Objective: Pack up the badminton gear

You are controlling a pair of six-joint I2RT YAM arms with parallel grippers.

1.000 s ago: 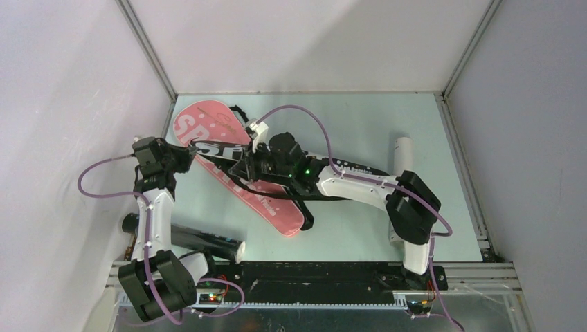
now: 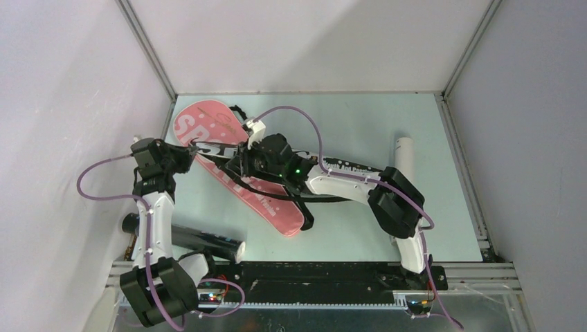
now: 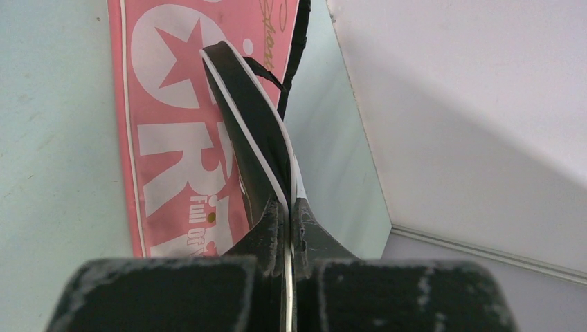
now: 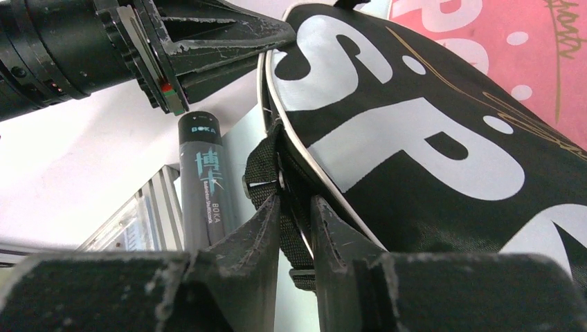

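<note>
A black racket bag with white letters (image 4: 415, 159) lies across a pink bag (image 2: 208, 124). My left gripper is shut on the white-edged tip of the black bag (image 3: 259, 131), at its left end in the top view. In the right wrist view, my right gripper sits at the bag's edge beside a black strap, its fingers close together around the edge region; whether they grip it is unclear. In the top view it is over the middle-left of the black bag.
A black shuttlecock tube (image 2: 208, 241) lies at the front left. A white tube (image 2: 404, 149) stands out at the right, partly under my right arm. The back right of the table is clear. White walls enclose the left, back and right.
My right arm has shifted slightly to the left at its elbow and wrist, staying at the black bag. The left arm and the bags are nearly unchanged.
</note>
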